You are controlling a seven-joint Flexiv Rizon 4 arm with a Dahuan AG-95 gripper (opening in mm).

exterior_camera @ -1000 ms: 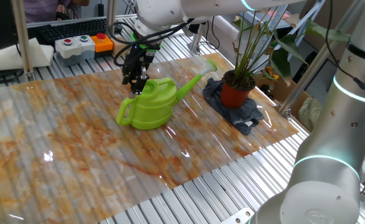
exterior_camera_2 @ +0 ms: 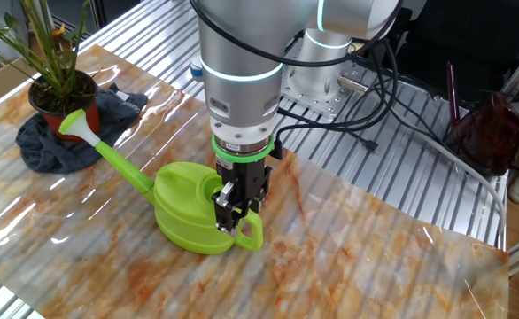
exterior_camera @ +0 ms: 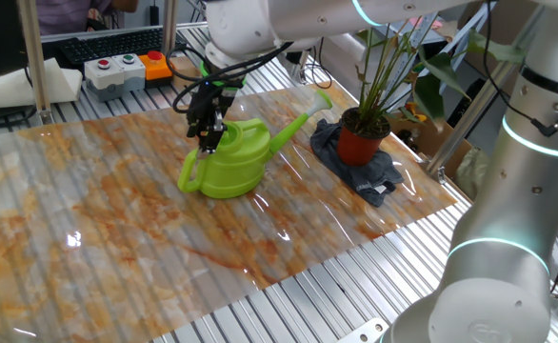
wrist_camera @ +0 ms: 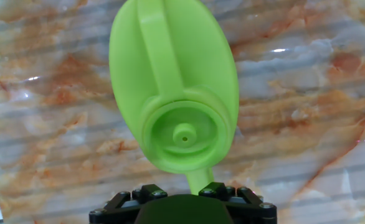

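A bright green watering can (exterior_camera: 233, 170) stands upright on the marbled sheet. Its side handle (exterior_camera_2: 251, 232) and its long spout (exterior_camera_2: 125, 167) point opposite ways. My gripper (exterior_camera_2: 228, 219) points down at the handle end, close to where the handle meets the can's top. In the wrist view the can's round filler opening (wrist_camera: 185, 135) lies ahead of the gripper, whose two fingers (wrist_camera: 217, 189) stand apart. The handle's upper end runs down between them, partly hidden by the gripper's body. Whether a finger touches the handle cannot be told.
A potted plant in a brown pot (exterior_camera: 359, 145) stands on a dark cloth (exterior_camera: 379, 176) beyond the spout. Control boxes with buttons (exterior_camera: 115, 76) sit at the back edge. A dark red can (exterior_camera_2: 494, 133) is off the sheet. The sheet's handle-side part is clear.
My gripper has come slightly down toward the can's handle end over the last second. The watering can, plant and cloth have not moved.
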